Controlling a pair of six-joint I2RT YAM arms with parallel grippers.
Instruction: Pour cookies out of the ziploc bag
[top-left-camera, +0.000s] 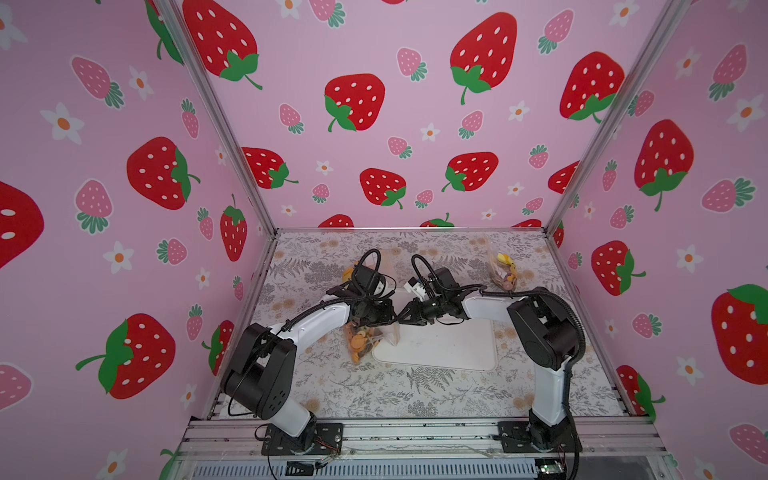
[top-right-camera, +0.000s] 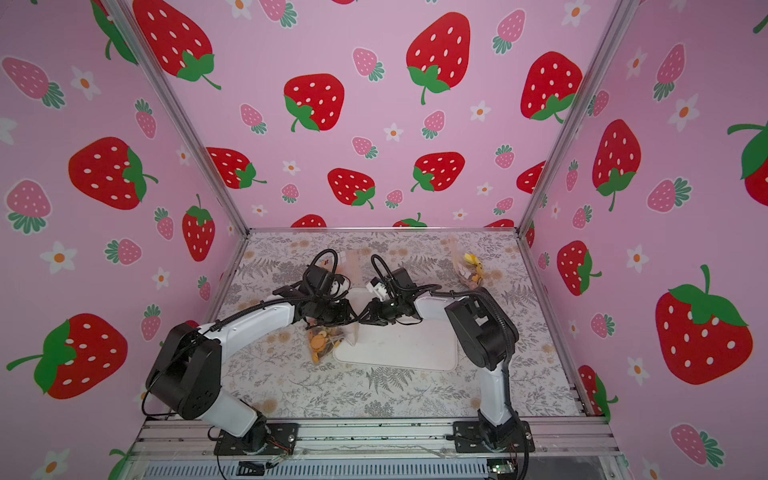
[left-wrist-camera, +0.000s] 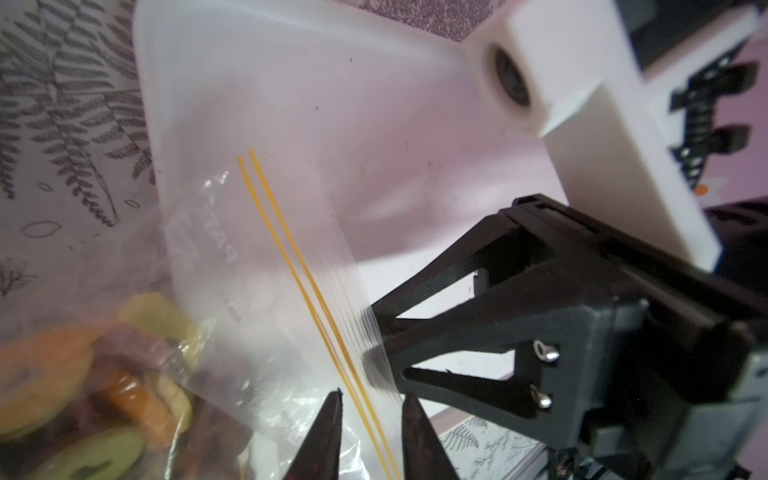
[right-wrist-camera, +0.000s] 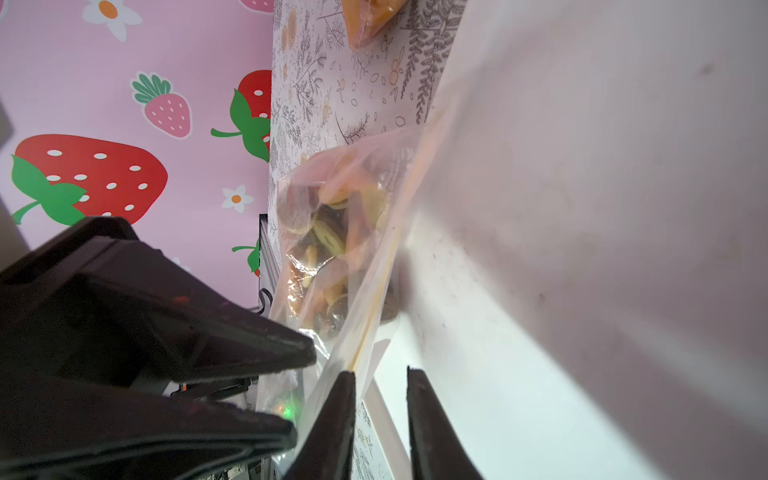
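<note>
A clear ziploc bag (top-left-camera: 359, 342) of orange and pale cookies lies at the left edge of a white tray (top-left-camera: 448, 348). Its zip end, with two yellow lines (left-wrist-camera: 297, 276), reaches over the tray. My left gripper is open, its fingertips a short gap apart at the bag's mouth end, close to the yellow lines. Opposite it, my right gripper stands open with its fingers at the bag's mouth edge. In the right wrist view the upright film of the bag (right-wrist-camera: 364, 312) passes close to both grippers; whether any finger is inside it, I cannot tell.
Another clear bag (top-left-camera: 504, 272) with yellow and reddish contents lies at the back right. An orange-filled bag (right-wrist-camera: 369, 17) is partly visible behind my left arm. The tray's middle and right are empty. Both grippers are nearly touching each other.
</note>
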